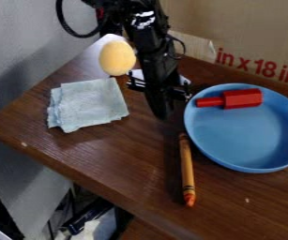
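My black gripper (161,101) hangs over the table between a folded pale cloth (86,103) and a blue pan (247,141). An orange crayon (187,173) lies on the table left of the pan, below my gripper in the view. A red rolling-pin-like object (240,98) rests in the pan. A yellow rounded object (116,57) is behind the arm at the back left. The fingertips are dark and small, so whether they are open or shut is unclear.
A cardboard box (247,37) stands along the back. The table's (96,169) left and front edges border a drop beside a grey wall. The front left of the tabletop is clear.
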